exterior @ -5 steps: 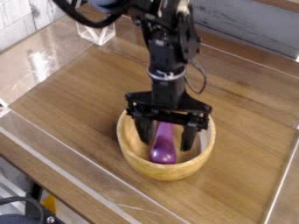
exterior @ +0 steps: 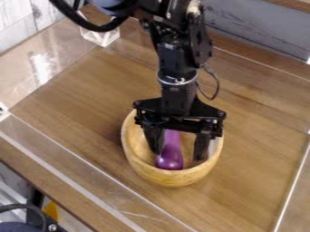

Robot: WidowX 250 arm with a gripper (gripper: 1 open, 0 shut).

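My black gripper [exterior: 179, 131] hangs open over a round wooden bowl [exterior: 176, 179], its fingers reaching into the bowl at either side of a purple object [exterior: 171, 156], perhaps an eggplant, which lies inside. The gripper body hides the upper part of the object and the back of the bowl. I cannot tell whether the fingers touch it.
The wooden table [exterior: 72, 118] has free room left and right of the bowl. A small white item [exterior: 103, 34] stands at the back left. A wall borders the table at the back, and an edge with cables is at the lower left.
Over the last second my gripper shifted slightly to the right in the bowl, covering a little more of the purple object. Over the last second it has shifted only slightly.
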